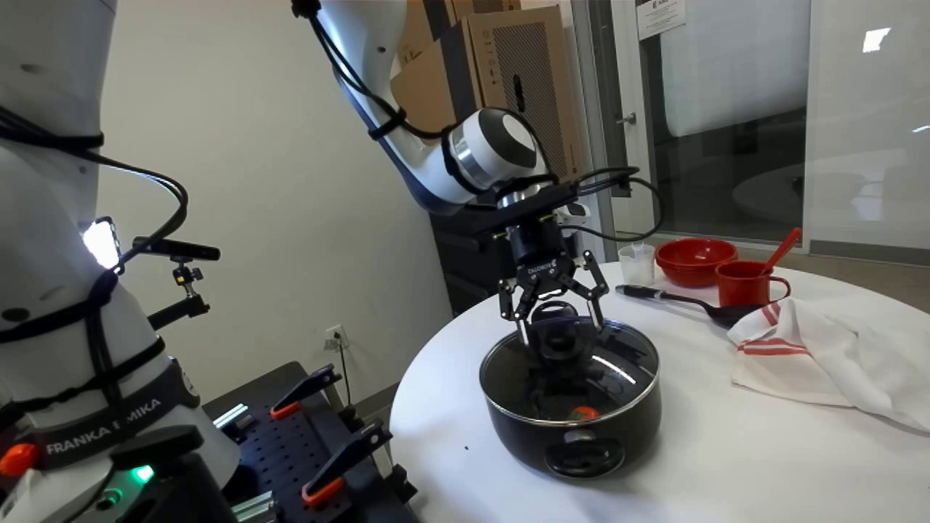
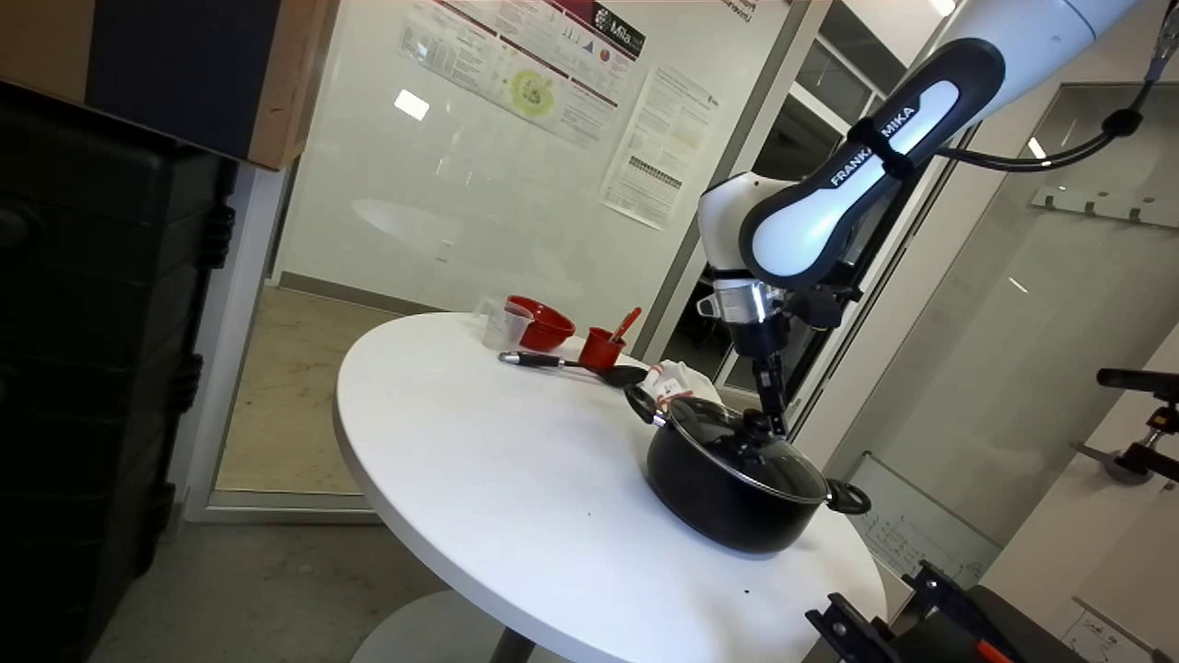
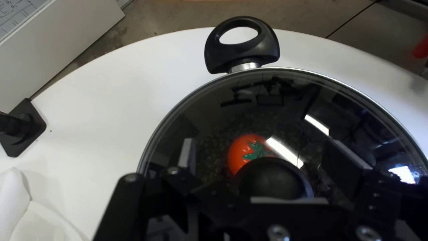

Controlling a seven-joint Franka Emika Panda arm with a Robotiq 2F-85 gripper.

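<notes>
A black pot (image 1: 558, 453) stands on the white round table, covered by a glass lid (image 1: 514, 375) with a metal rim. Under the glass shows a red tomato with green leaves (image 3: 245, 150). My gripper (image 1: 562, 335) is open just over the lid, its fingers to either side of the lid's round black knob (image 3: 271, 178). In the wrist view the knob lies between the fingers, which do not close on it. From the second exterior view the gripper (image 2: 776, 429) points down at the knob; whether a fingertip touches the glass I cannot tell.
Towards the table's far side are a red bowl (image 1: 694, 261), a red mug (image 1: 745, 285) with a red utensil, a clear cup (image 1: 636, 264), a black ladle (image 1: 689, 301) and a white towel (image 1: 828, 362) with red stripes. Bare table surrounds the pot's near side.
</notes>
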